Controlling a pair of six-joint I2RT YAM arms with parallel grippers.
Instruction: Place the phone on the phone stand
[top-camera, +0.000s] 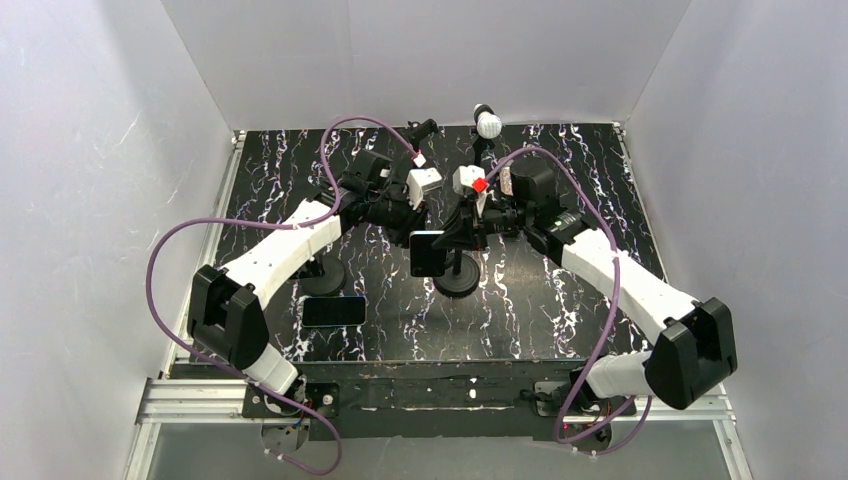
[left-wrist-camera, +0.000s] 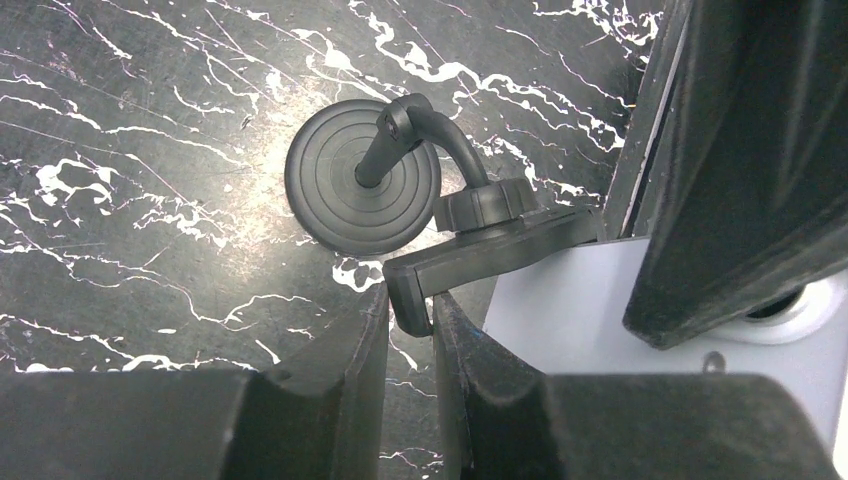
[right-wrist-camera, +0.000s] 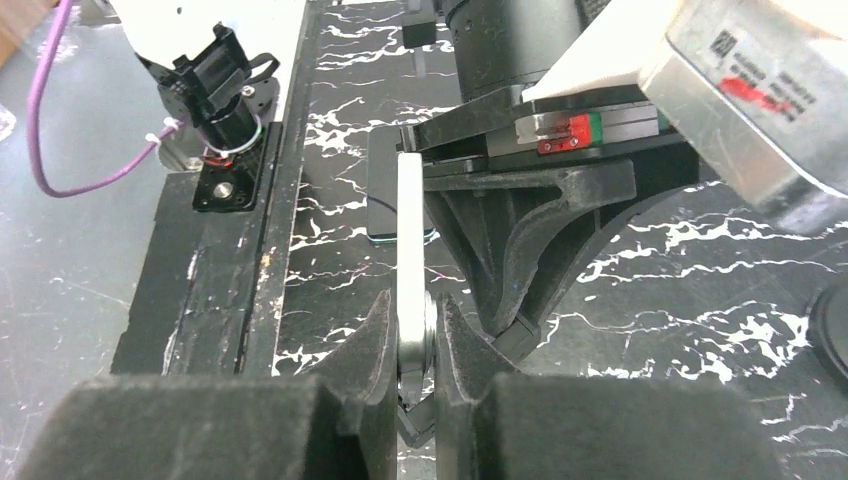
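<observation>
The phone is upright in my right gripper, which is shut on it at the middle of the table; it shows edge-on in the right wrist view. The phone stand has a round black base and an angled holder head. My left gripper is at that head, its fingertips around the holder's end. In the left wrist view the phone's back is right beside the holder, under my right gripper; whether it touches cannot be told.
A second phone lies flat at the front left, near another round black base. A microphone-like object stands at the back. The front right of the table is clear.
</observation>
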